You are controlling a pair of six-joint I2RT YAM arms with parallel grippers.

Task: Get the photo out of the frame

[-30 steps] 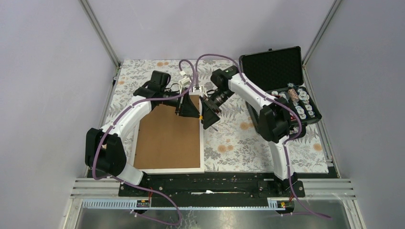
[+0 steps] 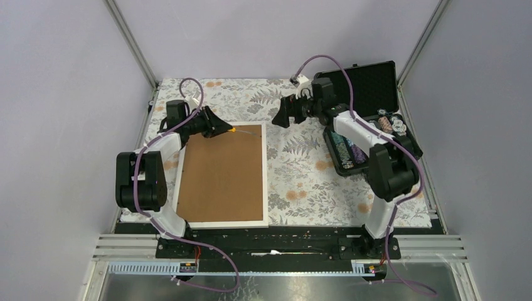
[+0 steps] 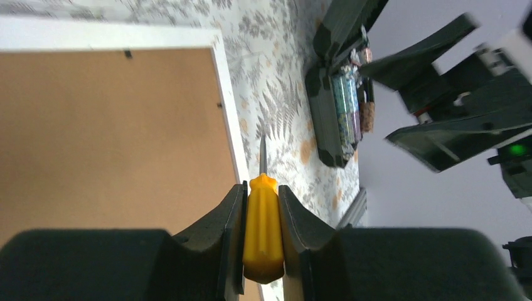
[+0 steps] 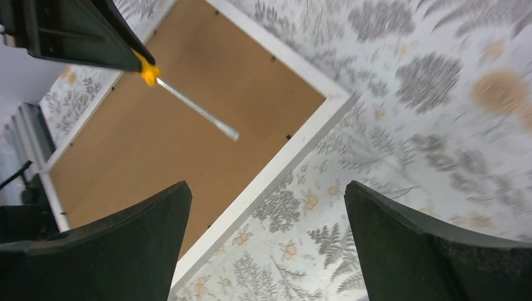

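Observation:
The white picture frame (image 2: pixel 265 182) lies back up on the patterned table, with its brown backing board (image 2: pixel 219 179) in place; no photo shows. My left gripper is shut on the yellow handle of a screwdriver (image 3: pixel 263 235), whose thin metal shaft points away from the fingers. In the top view, this gripper is over the far part of the backing board. To the right of the frame, my right gripper (image 2: pixel 282 118) stands open, with nothing between its fingers. Small dark tabs (image 4: pixel 289 137) sit along the frame's inner edge.
An open black case (image 2: pixel 354 88) with rows of poker chips stands at the far right, partly under the right arm. The patterned tabletop (image 2: pixel 307 194) between frame and case is clear.
The two grippers were together around the screwdriver and have since moved apart. My left one has drawn left over the frame with the screwdriver; the right one has opened and moved back and slightly right.

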